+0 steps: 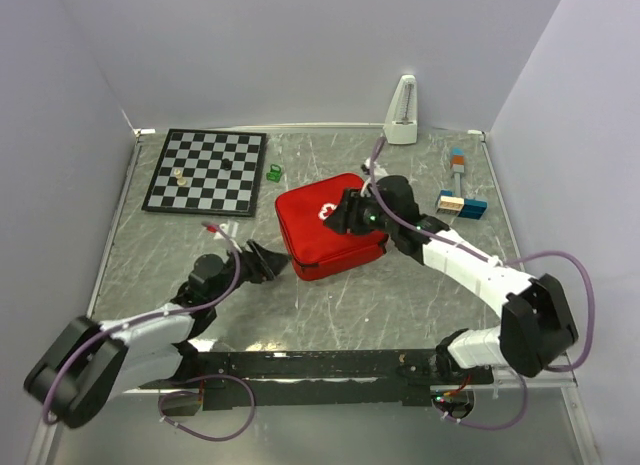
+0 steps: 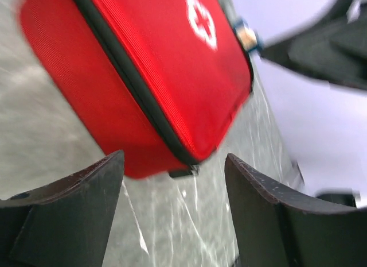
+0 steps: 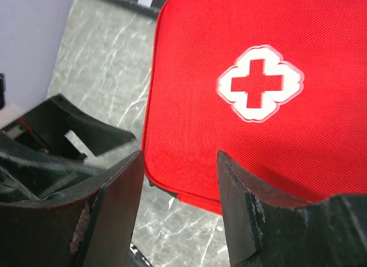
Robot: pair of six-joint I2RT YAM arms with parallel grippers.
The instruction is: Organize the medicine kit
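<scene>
The red medicine kit (image 1: 312, 230), a closed zipped case with a white cross emblem, lies at a slant in mid-table. Over its right part hovers my right gripper (image 1: 347, 215), open and empty; in the right wrist view the kit's top (image 3: 189, 100) spreads below and beyond its fingers (image 3: 123, 198). By the kit's front left corner is my left gripper (image 1: 272, 261), its fingers apart. The left wrist view shows the kit's corner and dark zipper (image 2: 132, 77) ahead of the fingers, with nothing held. What is inside the kit is hidden.
A chessboard (image 1: 207, 172) lies at the back left, a small green item (image 1: 274, 172) beside it. At the back stands a white metronome (image 1: 402, 110); blue and orange pieces (image 1: 472, 209) lie at the right. The front middle of the table is clear.
</scene>
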